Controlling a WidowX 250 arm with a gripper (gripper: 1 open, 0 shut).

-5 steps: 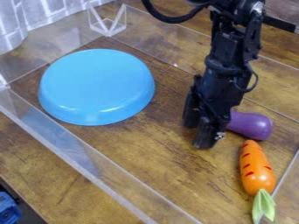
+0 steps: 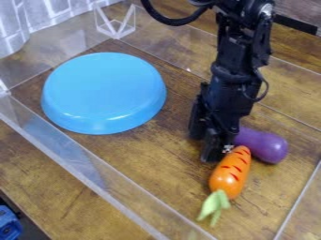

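My black gripper (image 2: 216, 141) reaches down to the wooden surface, right of a blue upturned bowl or disc (image 2: 103, 86). An orange toy carrot (image 2: 230, 176) with pale green leaves lies just in front of it, and a purple toy eggplant (image 2: 265, 145) lies at its right. The fingertips are dark and crowded against both toys, so whether they are open or shut is unclear.
A clear plastic wall runs diagonally along the left and lower left. A clear plastic triangular piece (image 2: 113, 21) stands at the upper left. The wood left of the gripper and below the blue object is bare.
The carrot has moved left and up to beneath the gripper and now tilts the other way. The eggplant has shifted slightly left. The gripper has moved slightly.
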